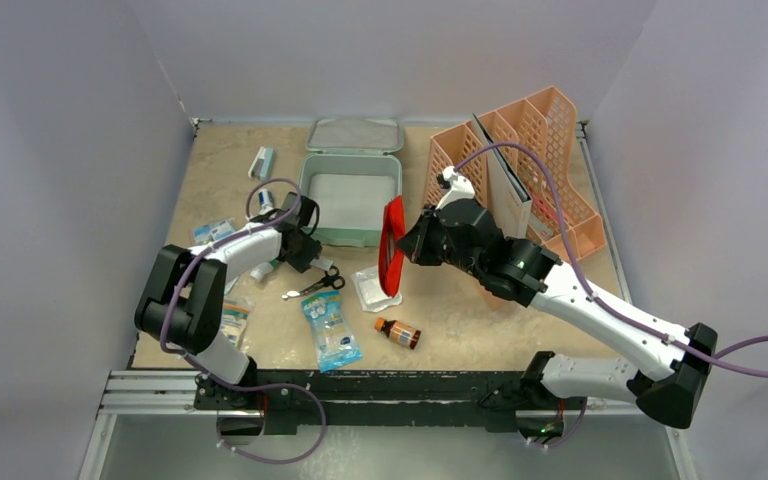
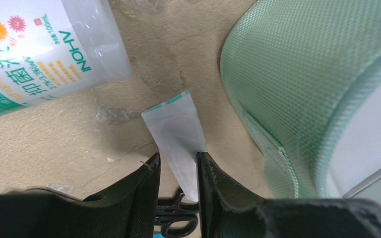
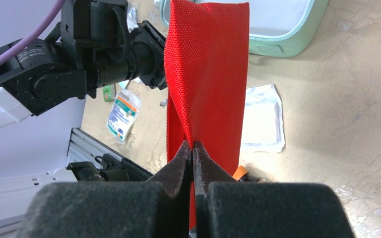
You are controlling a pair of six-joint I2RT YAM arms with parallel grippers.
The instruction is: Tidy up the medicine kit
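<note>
My left gripper, part open, is low over a small white packet [image 2: 173, 121] beside the mint zip case [image 2: 297, 74]; whether it grips the packet is unclear. Black scissors [image 1: 325, 282] lie just below it, and a white-green bottle [image 2: 49, 59] to the left. My right gripper is shut on a red pouch [image 3: 218, 74], held upright in the air in front of the case's right side. A white gauze packet [image 3: 263, 119], a brown bottle [image 1: 400, 333] and a blue pack [image 1: 330, 330] lie in front.
A peach divided rack [image 1: 570, 160] with a folder stands at the back right. More packets and a pale box [image 1: 265, 163] lie on the left. The table [image 1: 470, 330] is clear at the front right.
</note>
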